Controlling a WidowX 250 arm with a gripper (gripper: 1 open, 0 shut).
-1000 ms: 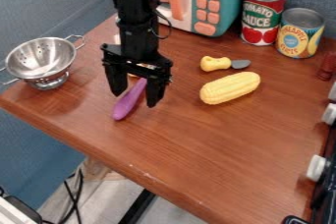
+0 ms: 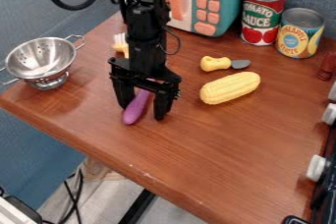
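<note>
My black gripper (image 2: 147,100) is lowered onto a purple eggplant (image 2: 133,115) on the wooden table, its fingers on either side of the toy. The fingers hide part of the eggplant, and whether they press on it cannot be told. A metal colander (image 2: 42,57) rests at the table's left edge.
A yellow corn (image 2: 230,87) and a yellow-handled cutter (image 2: 217,63) lie to the right. Two cans (image 2: 261,17) and a teal toy microwave (image 2: 207,2) stand at the back. A black appliance (image 2: 319,179) borders the right edge. The front middle of the table (image 2: 210,154) is clear.
My gripper has moved down and slightly right over the eggplant, and its fingers now cover more of it.
</note>
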